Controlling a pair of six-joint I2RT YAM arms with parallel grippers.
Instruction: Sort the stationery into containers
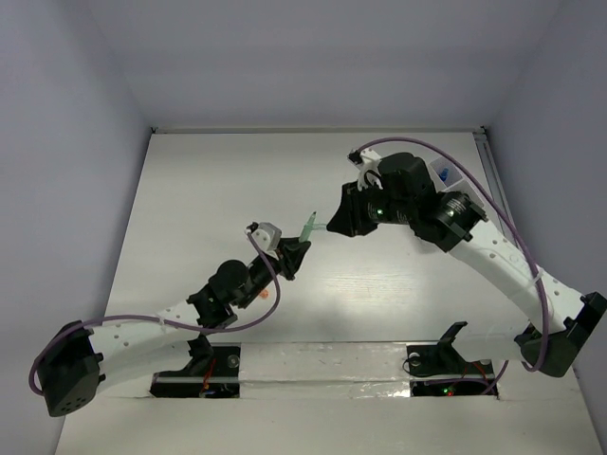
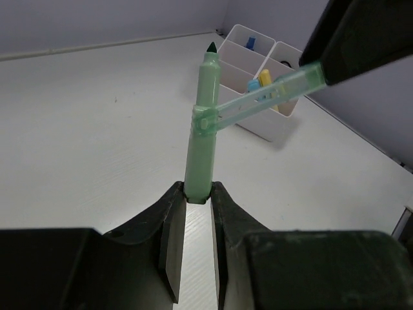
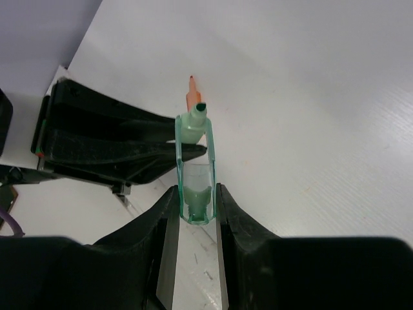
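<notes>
A pale green marker (image 2: 201,161) with a dark green tip stands upright in my left gripper (image 1: 300,243), which is shut on its lower end. My right gripper (image 1: 340,220) is just to the right, shut on a clear green piece, apparently the marker's cap (image 2: 258,100). In the left wrist view the cap's far end overlaps the marker's barrel; whether they touch I cannot tell. An orange item (image 3: 193,92) lies on the table in front of the left gripper. A white compartment container (image 2: 264,123) at the right holds blue and yellow items, partly hidden by the right arm in the top view.
The white table (image 1: 218,171) is largely clear at the back left and centre. Grey walls enclose it at the back and sides, with a rail along the back edge.
</notes>
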